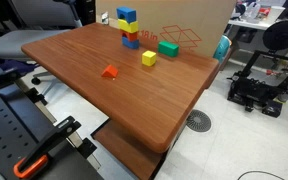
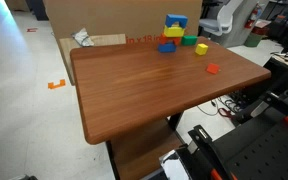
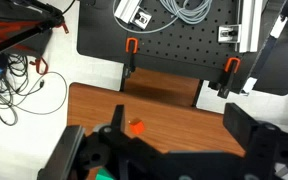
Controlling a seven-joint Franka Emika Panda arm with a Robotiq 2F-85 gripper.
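A stack of blocks stands on the brown table (image 1: 144,95), with a blue block (image 1: 126,15) on top, a yellow one (image 1: 127,26) below it, some red under that and a blue block (image 1: 131,44) at the base. Apart from the stack lie a green block (image 1: 168,48), a single yellow block (image 1: 149,58) and a red block (image 1: 110,71). From above, the wrist view shows the red block (image 3: 136,127) and part of the green block (image 3: 104,174). My gripper is open over the table's edge, its black fingers (image 3: 116,140) wide apart with nothing between them.
The perforated black base plate (image 3: 184,47) borders the table, with black-and-orange clamps (image 3: 131,46) on it. Cables (image 3: 14,90) lie on the floor beside it. Behind the blocks stands a cardboard panel (image 2: 124,20). One wide end of the tabletop (image 2: 119,95) is bare.
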